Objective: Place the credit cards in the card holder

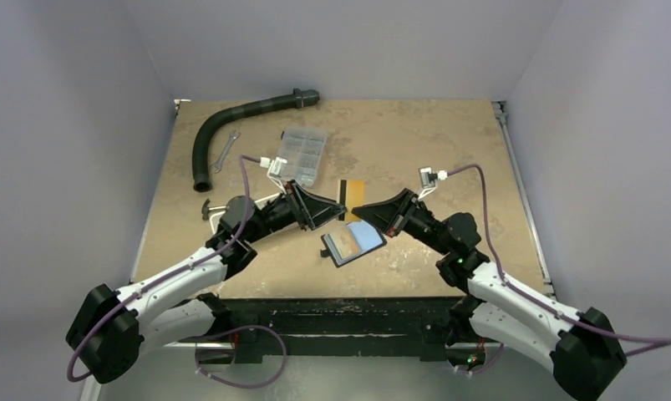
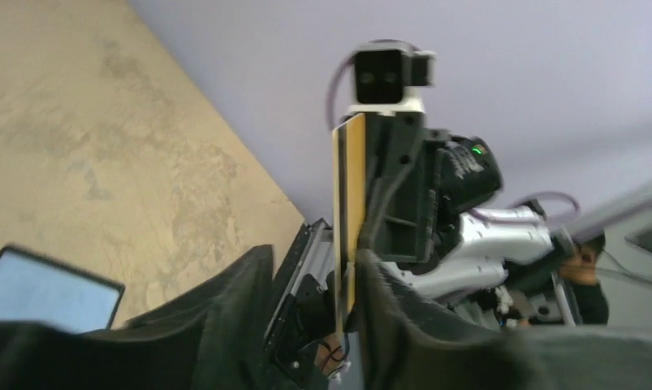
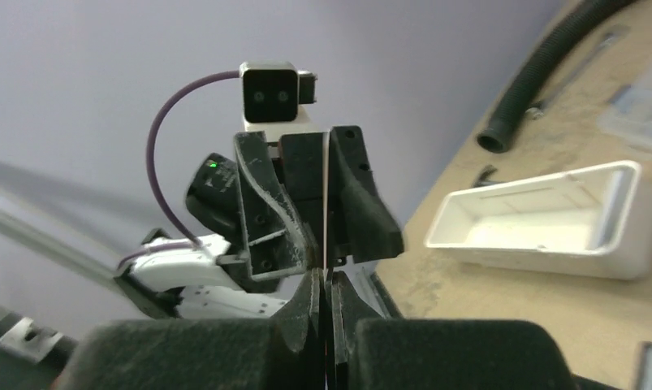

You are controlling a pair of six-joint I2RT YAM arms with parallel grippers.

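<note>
A yellow card with a dark stripe (image 1: pixel 354 190) is held upright between the two arms, above the table. My right gripper is shut on its near edge; in the right wrist view the card appears edge-on as a thin line. Around the card's other side, my left gripper stands open, with the card between its parted fingers, nearer one of them. The open card holder (image 1: pixel 369 237), blue and tan inside with a dark border, lies on the table just below the grippers. Its blue side (image 2: pixel 50 288) shows at lower left in the left wrist view.
A white bin (image 3: pixel 533 219) sits left of the holder, partly behind the left arm from above. Behind it are a clear compartment box (image 1: pixel 302 154), a wrench (image 1: pixel 226 152), a hammer (image 1: pixel 206 209) and a black hose (image 1: pixel 240 113). The table's right side is clear.
</note>
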